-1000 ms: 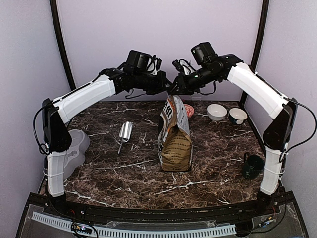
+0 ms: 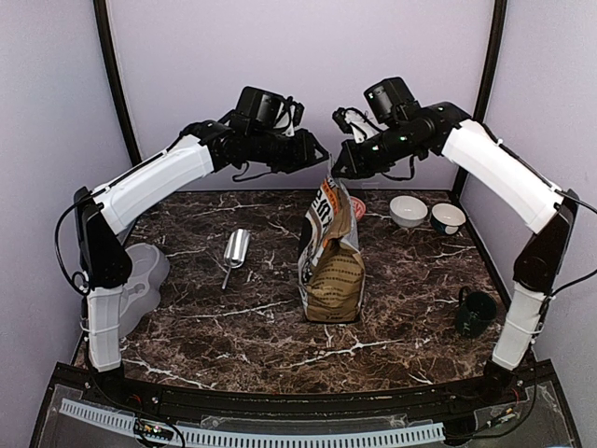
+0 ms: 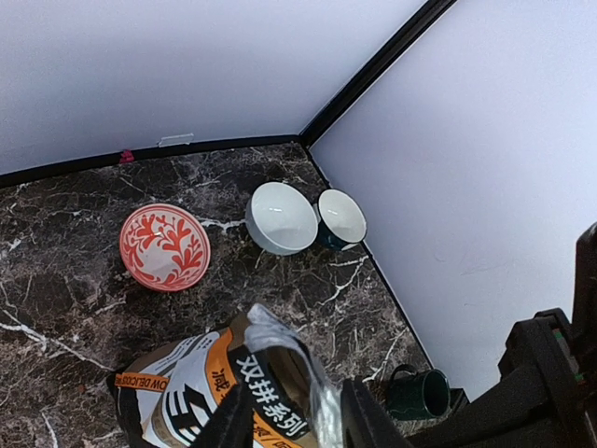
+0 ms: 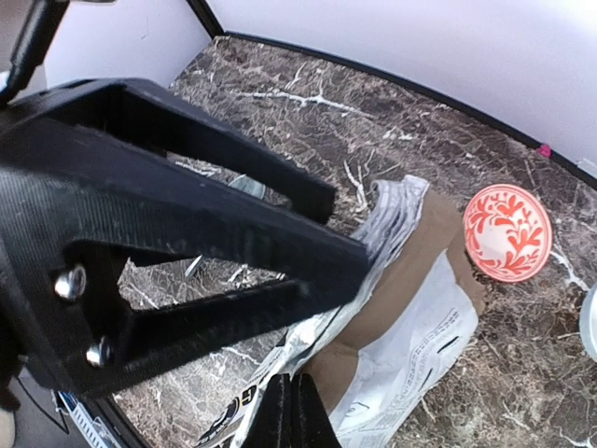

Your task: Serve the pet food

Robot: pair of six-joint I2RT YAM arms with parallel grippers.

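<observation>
The tall pet food bag (image 2: 333, 275) stands upright mid-table, its crumpled top drawn up between both grippers. In the left wrist view, my left gripper is open, with the bag's silvery rim (image 3: 322, 401) passing between its fingers. My right gripper is shut against the bag's upper part; I see no film between its tips. Brown inner bag surface (image 4: 340, 369) shows beside those fingers. A metal scoop (image 2: 237, 248) lies left of the bag. Behind the bag is a red-patterned dish (image 3: 165, 247), partly hidden in the top view.
A white bowl (image 2: 408, 211) and a dark-sided bowl (image 2: 448, 218) stand at the back right. Toward the front right is a dark mug (image 2: 475, 313). A pale grey object (image 2: 142, 289) lies along the left edge. The front table area is otherwise clear.
My left gripper has shifted slightly up and left.
</observation>
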